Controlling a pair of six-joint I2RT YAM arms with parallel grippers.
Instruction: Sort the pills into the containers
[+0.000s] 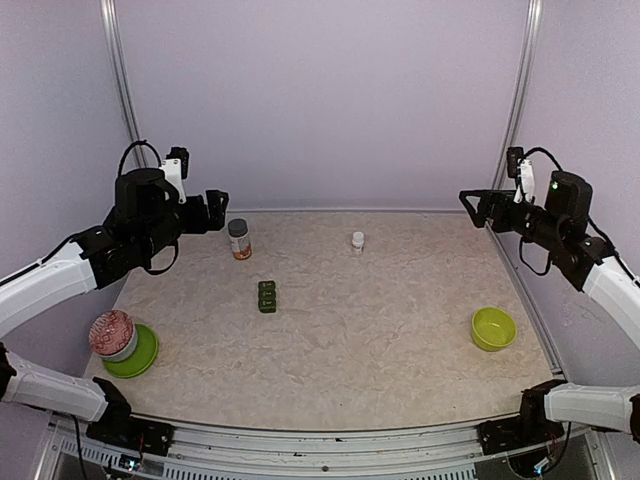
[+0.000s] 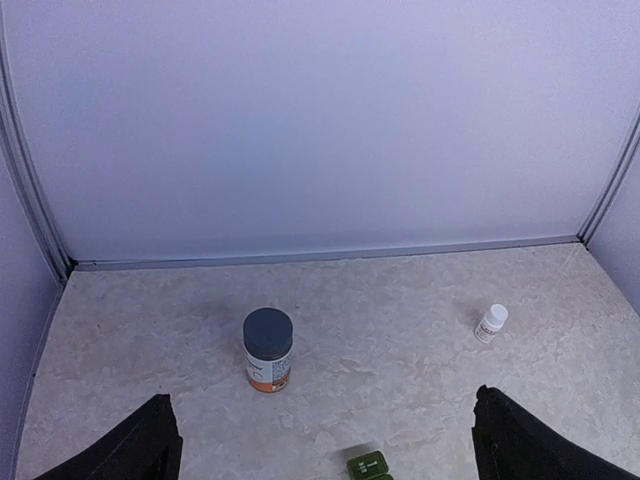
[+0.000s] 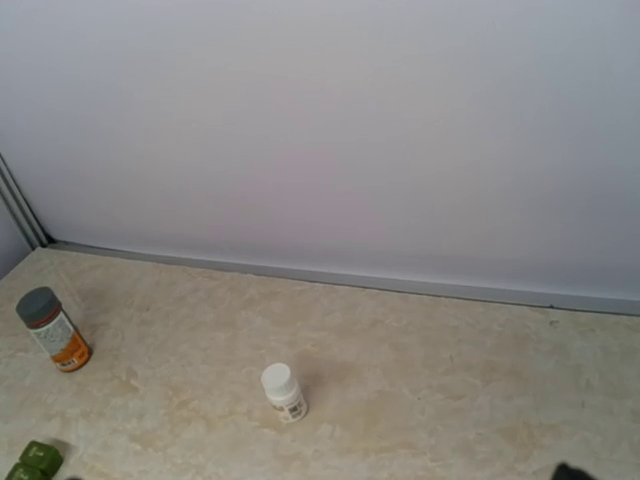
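A grey-lidded bottle [image 1: 239, 239] with a white and orange label stands upright at the table's back left. The small white bottle [image 1: 358, 242] is upright near the back middle; its cap shows closed in the right wrist view, and no loose pills are visible. Between them and nearer the front lies a green pill box [image 1: 267, 296], its lids seemingly shut. Up in the air at the left, my left gripper is open and empty. My right gripper [image 1: 475, 206] hangs above the right side, open, touching nothing; only a fingertip [image 3: 572, 471] shows in its wrist view.
A yellow-green bowl [image 1: 493, 328] sits at the right. On the left edge a green plate [image 1: 148, 358] bears a white bowl with a patterned reddish top [image 1: 111, 333]. Bare table [image 1: 370, 340] spreads across the middle and front; walls close off the back and sides.
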